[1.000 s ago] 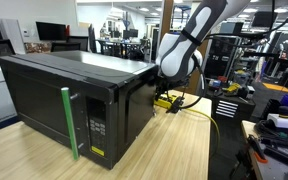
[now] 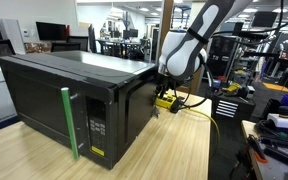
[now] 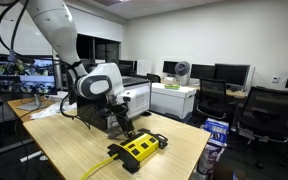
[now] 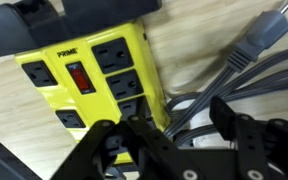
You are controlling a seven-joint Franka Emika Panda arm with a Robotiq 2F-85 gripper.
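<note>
A yellow and black PRIME power strip [image 4: 94,75] with a red switch lies on the wooden table, filling the left of the wrist view. Thick grey cables [image 4: 199,105] run beside it, and a dark plug [image 4: 259,38] with metal prongs lies at the upper right. My gripper is over the cables by the strip's edge. Its black fingers [image 4: 231,125] are spread apart, with cable visible in the gap; whether they touch it I cannot tell. From the second exterior view, the power strip [image 3: 139,152] is right by the arm's lower end.
A large black microwave [image 2: 89,100] with a green strip on its front stands close to the arm. A yellow cord [image 3: 99,165] trails off the power strip. Bare table [image 3: 184,143] lies to the right of the strip.
The arm has shifted slightly around the power strip, staying low beside the microwave. The microwave has not moved.
</note>
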